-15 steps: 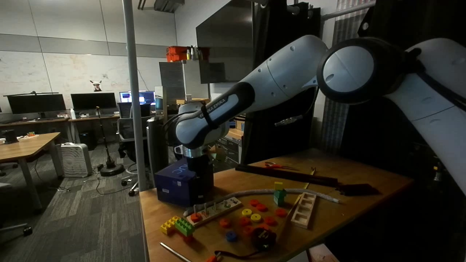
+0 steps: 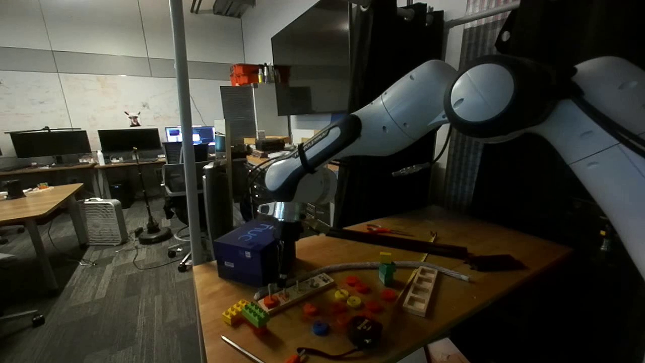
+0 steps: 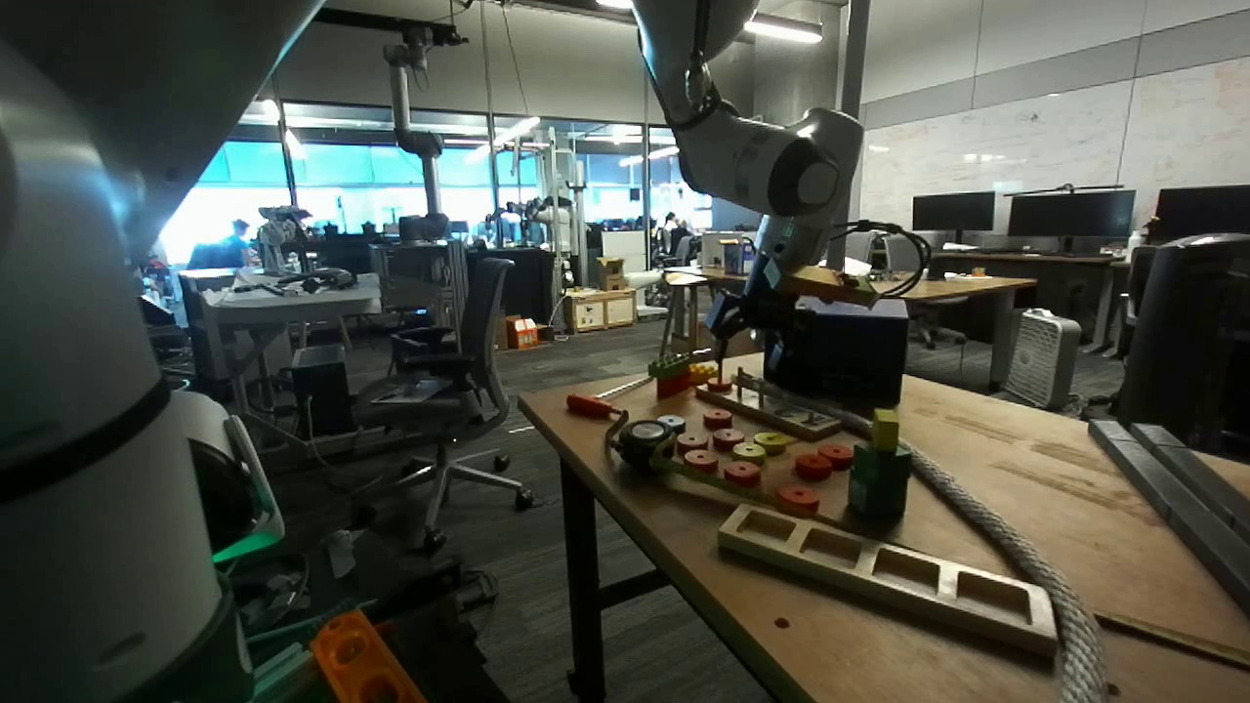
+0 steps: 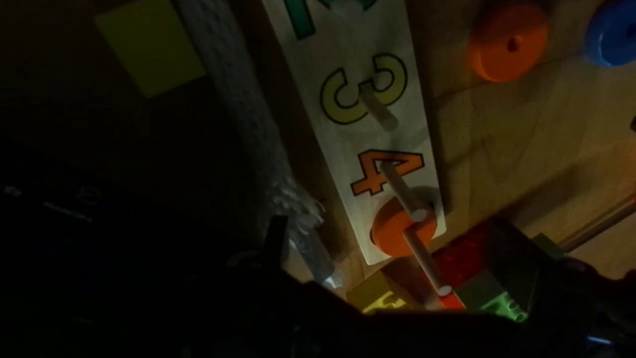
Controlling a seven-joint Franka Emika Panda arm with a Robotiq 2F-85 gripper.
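Note:
A pale wooden peg board (image 4: 357, 128) with painted numerals and upright pegs lies on the table. An orange disc (image 4: 390, 229) sits around a peg at the end beyond the numeral 4. My gripper (image 2: 281, 282) is over that end of the board, beside the dark blue box. In the wrist view my gripper stands open, its dark fingers (image 4: 275, 238) to either side of the disc end. Nothing shows gripped between them. Exterior view 2 has the gripper (image 3: 740, 346) low above the disc (image 3: 718, 386); contact cannot be made out.
Yellow and green bricks (image 2: 254, 314) stand by the board's near end. The blue box (image 2: 245, 257) and a grey rope (image 3: 996, 527) flank its far side. Loose discs (image 2: 354, 301), a tape measure (image 2: 364, 330) and a compartment tray (image 3: 885, 574) occupy the table's front.
The wrist and forearm have shifted right in exterior view 1, and the hand has tilted. My fingers now show in front of the box, close to the disc end. The table objects look unmoved.

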